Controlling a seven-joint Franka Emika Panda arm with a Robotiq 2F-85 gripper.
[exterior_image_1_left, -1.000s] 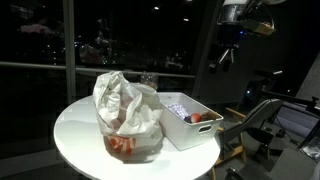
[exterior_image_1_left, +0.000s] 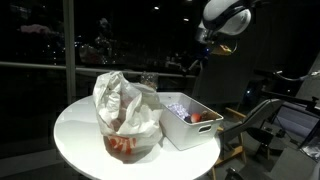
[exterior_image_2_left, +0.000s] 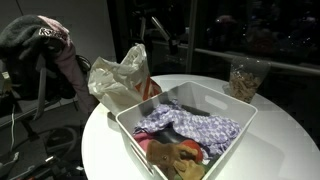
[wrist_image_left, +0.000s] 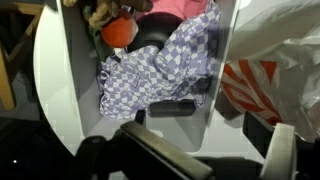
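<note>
My gripper (exterior_image_1_left: 193, 66) hangs in the air above the white bin (exterior_image_1_left: 190, 131), well clear of it. Its fingers (wrist_image_left: 150, 150) stand apart at the bottom of the wrist view, and nothing shows between them. Inside the bin lie a purple-and-white checkered cloth (exterior_image_2_left: 208, 130), a pinkish-red cloth (wrist_image_left: 180, 8), a round black thing (wrist_image_left: 153, 30) and a brown plush-like thing (exterior_image_2_left: 176, 158). An orange-red thing (wrist_image_left: 119, 33) sits at one end. A small dark bar (wrist_image_left: 172, 107) lies near the cloth against the bin's side.
A large crumpled white plastic bag (exterior_image_1_left: 128, 110) with orange-red marking stands beside the bin on the round white table (exterior_image_1_left: 78, 133). A clear container of brown pieces (exterior_image_2_left: 247, 76) is behind the bin. Chairs (exterior_image_1_left: 255, 122) surround the table; its left part is bare.
In exterior view 1 the arm has swung left, carrying the gripper from the right side to over the bin. The bin, bag and table contents look unmoved.
</note>
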